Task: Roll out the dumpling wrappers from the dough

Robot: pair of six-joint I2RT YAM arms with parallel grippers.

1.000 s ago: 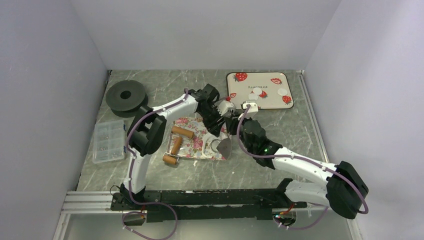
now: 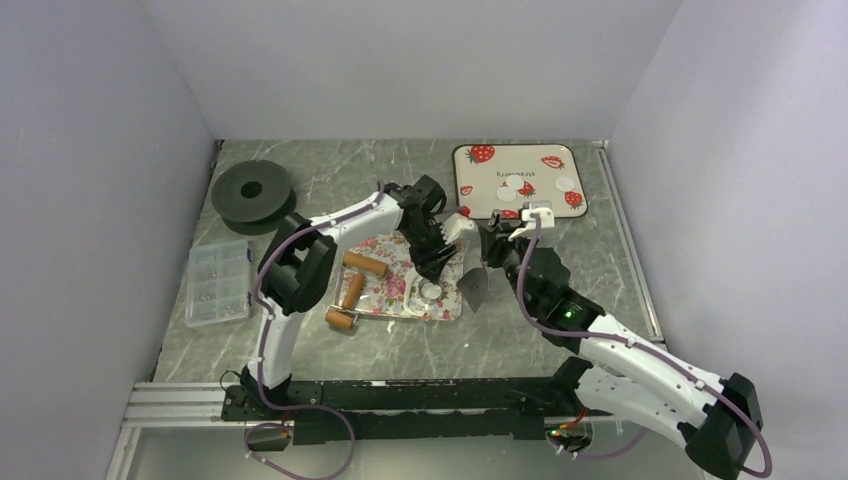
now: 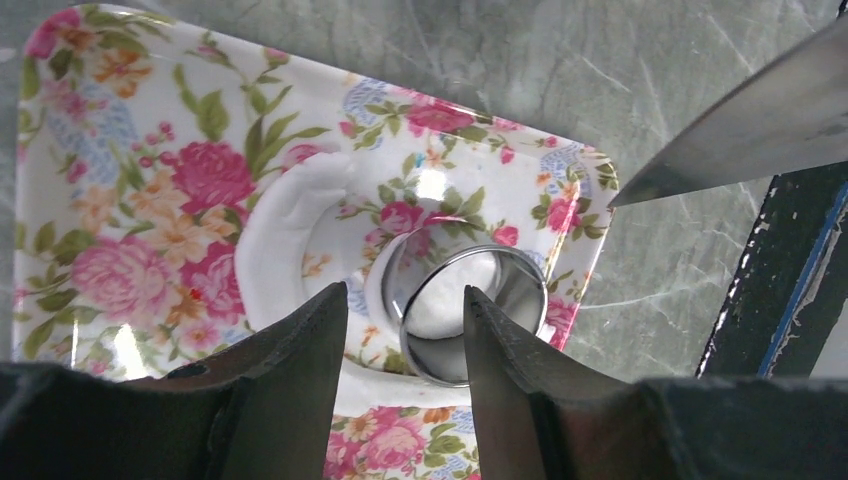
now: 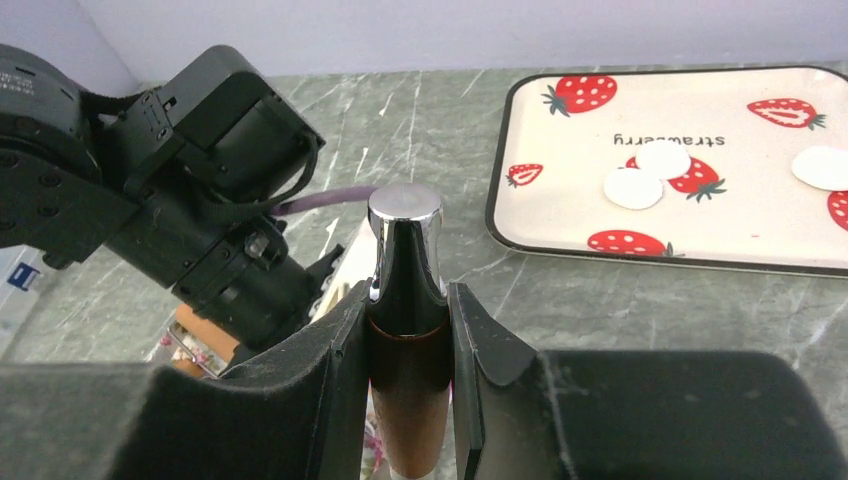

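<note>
A white dough band point(image 3: 272, 240) curves over the floral tray point(image 3: 60, 190). Within its curve stands a round metal cutter point(image 3: 525, 290) with a white dough disc point(image 3: 450, 300) visible through it. Directly over the cutter is my left gripper, its fingers parted; the right-hand finger overlaps the ring in view, and contact cannot be told. My right gripper is shut on the handle point(image 4: 410, 385) of a spatula, with its shiny cap upward. In the top view the spatula's blade point(image 2: 474, 290) hangs just right of the floral tray. Three white wrappers lie on the strawberry tray point(image 4: 560, 220).
Wooden rollers point(image 2: 366, 264) lie on the floral tray's left side. A dark round container point(image 2: 251, 192) and a clear divided box point(image 2: 218, 284) stand at the far left. Bare counter point(image 2: 500, 345) is free in front of the trays.
My right gripper has moved right, carrying the spatula off the cutter and past the tray's edge. My left gripper has shifted slightly forward over the cutter.
</note>
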